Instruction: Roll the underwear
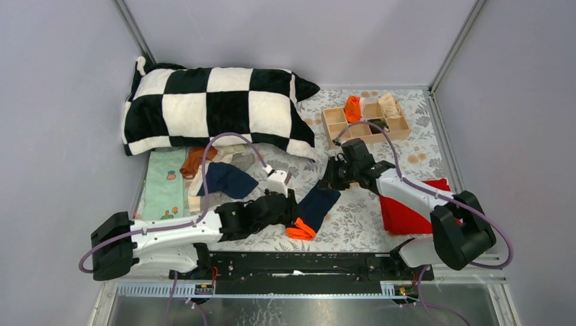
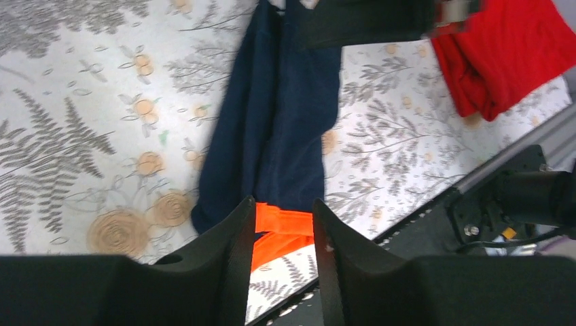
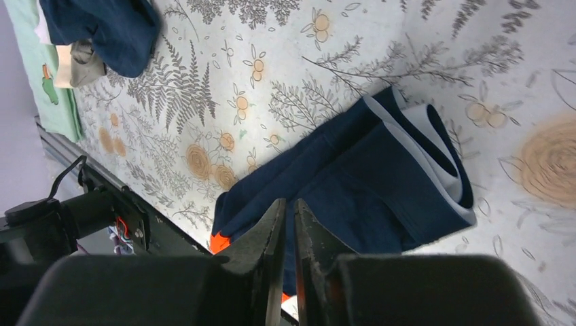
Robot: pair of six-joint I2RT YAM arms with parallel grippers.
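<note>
A dark navy underwear (image 1: 316,207) with an orange waistband lies folded lengthwise on the floral mat, white lining showing at its far end in the right wrist view. My left gripper is over the orange end, its fingers part open. My right gripper hangs over the navy cloth, its fingers close together; whether cloth is between them cannot be told.
A red cloth (image 1: 407,214) lies at the right, a wooden divider box (image 1: 367,132) at the back right, a checkered pillow (image 1: 217,109) at the back. Other garments (image 1: 224,180) and a green cloth (image 1: 163,183) lie at the left.
</note>
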